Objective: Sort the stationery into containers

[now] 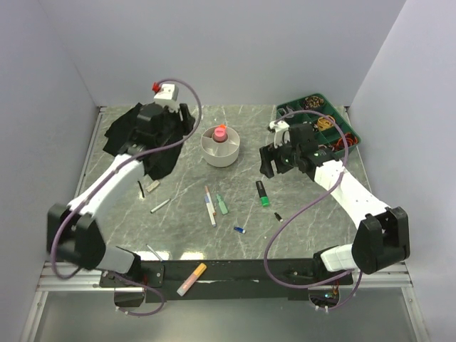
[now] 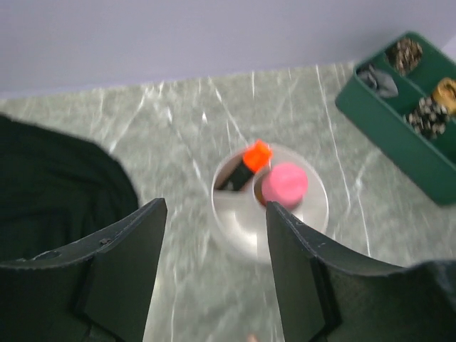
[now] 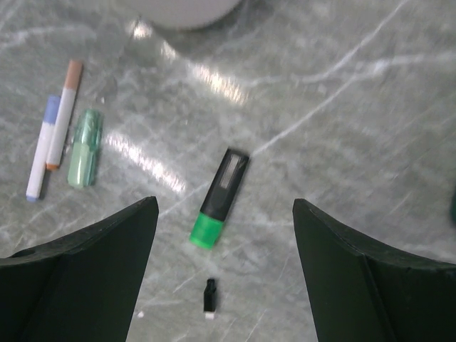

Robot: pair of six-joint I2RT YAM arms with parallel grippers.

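The round white divided container (image 1: 214, 155) holds a pink item (image 2: 285, 184) and a black item with an orange end (image 2: 245, 167), each in its own part. Left of it my left gripper (image 1: 187, 118) hangs above the black cloth, fingers apart and empty. My right gripper is open over the table, right of the container. Below it in the right wrist view lies a black and green marker (image 3: 223, 191), untouched. Near the table's middle are two slim pens, one white and blue (image 3: 41, 151) and one white and brown (image 3: 65, 114), and a green marker (image 3: 84, 151).
A green divided box (image 1: 336, 111) with small things stands back right. A black cloth (image 1: 122, 128) covers the back left. A blue piece (image 1: 239, 229), a small black piece (image 1: 278, 216), a white pen (image 1: 160, 206) and an orange highlighter (image 1: 192, 279) at the front edge lie loose.
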